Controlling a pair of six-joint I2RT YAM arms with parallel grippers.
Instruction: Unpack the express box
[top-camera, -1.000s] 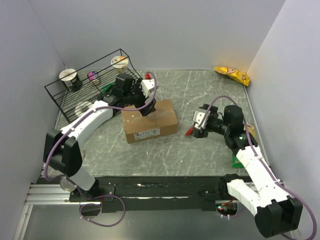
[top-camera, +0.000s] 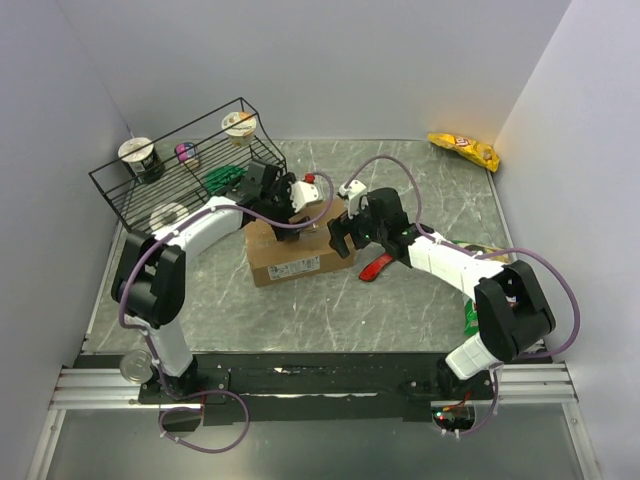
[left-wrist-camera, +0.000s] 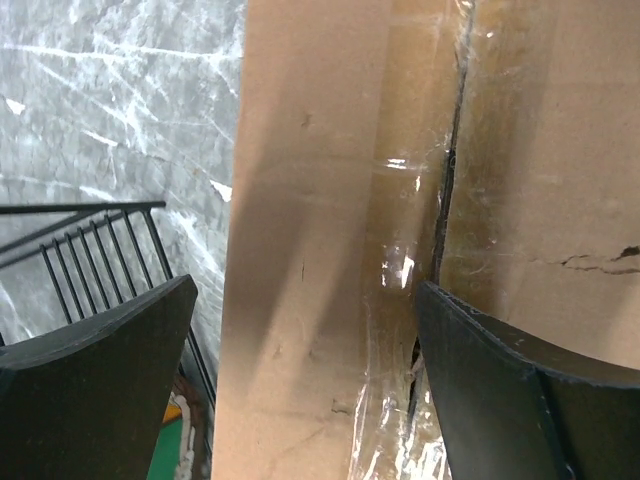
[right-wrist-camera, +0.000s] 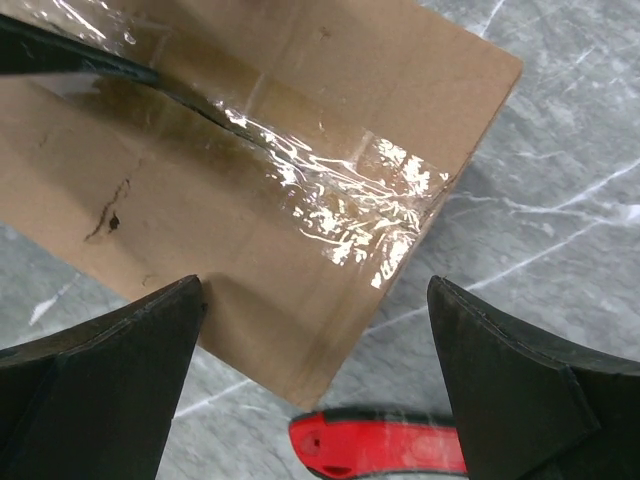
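The taped cardboard express box (top-camera: 286, 262) lies mid-table with a label on its near side. My left gripper (top-camera: 292, 226) is open over its top; in the left wrist view the open fingers straddle a flap edge and the taped seam (left-wrist-camera: 447, 170). My right gripper (top-camera: 341, 238) stands open at the box's right end; the right wrist view shows the taped end (right-wrist-camera: 360, 200) between and beyond its fingers. A red box cutter (top-camera: 374, 267) lies right of the box.
A black wire rack (top-camera: 182, 175) with tubs stands at back left. A yellow snack bag (top-camera: 460, 148) lies at back right, another green bag (top-camera: 472, 319) at right under the arm. The front table is clear.
My right arm has swung leftward from the table's right to the box's right end. My left gripper has shifted slightly on the box top.
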